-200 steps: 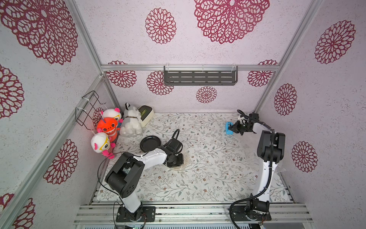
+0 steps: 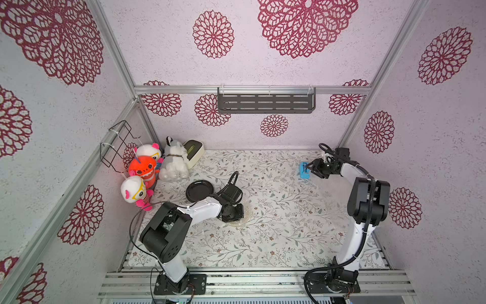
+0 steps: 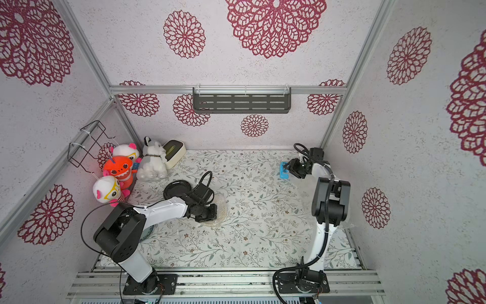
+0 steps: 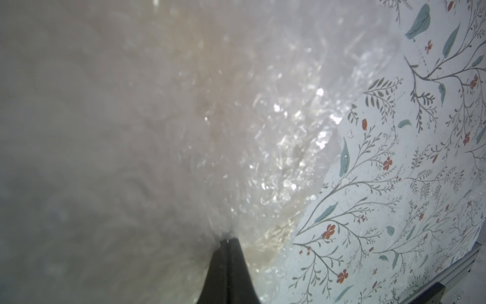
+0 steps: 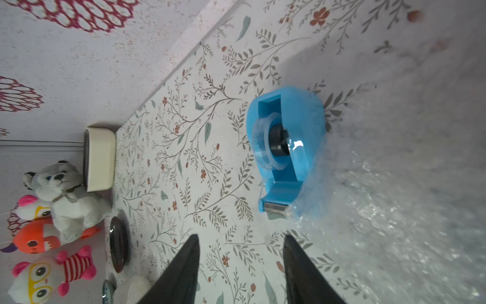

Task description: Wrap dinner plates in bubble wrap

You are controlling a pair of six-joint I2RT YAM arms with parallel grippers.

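Observation:
Clear bubble wrap (image 4: 273, 126) bundled round a pale plate fills most of the left wrist view. Pressed against that bundle, my left gripper is shut; whether any film is caught between its tips cannot be made out. At the back right lies a blue tape dispenser (image 5: 306, 126) with a clear roll. My right gripper is open beside it, nothing between its fingers. More bubble wrap (image 5: 389, 202) is spread to the right of the dispenser in the right wrist view. A black plate (image 2: 199, 190) rests on the table behind my left arm.
Plush toys (image 2: 144, 172) and a white dog toy (image 2: 174, 161) crowd the back left, near a cream box (image 2: 194, 152). A grey shelf (image 2: 265, 102) hangs on the back wall. The table's middle is clear.
My right gripper drew back to the right, away from the tape dispenser. The dispenser stays in place. My left arm has not moved.

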